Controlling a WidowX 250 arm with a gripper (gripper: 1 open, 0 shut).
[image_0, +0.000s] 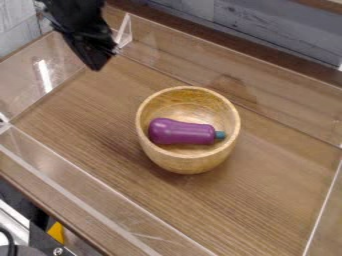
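My gripper is at the upper left of the camera view, dark and angled down over the bare wooden surface, shut with nothing visible between its fingers. Well to its lower right, a wooden bowl holds a purple eggplant-like object with a green tip, lying on its side inside.
The wooden surface is mostly clear around the bowl, with raised edges at left, back and right. Dark cables and a small yellow item show at the lower left, beyond the edge.
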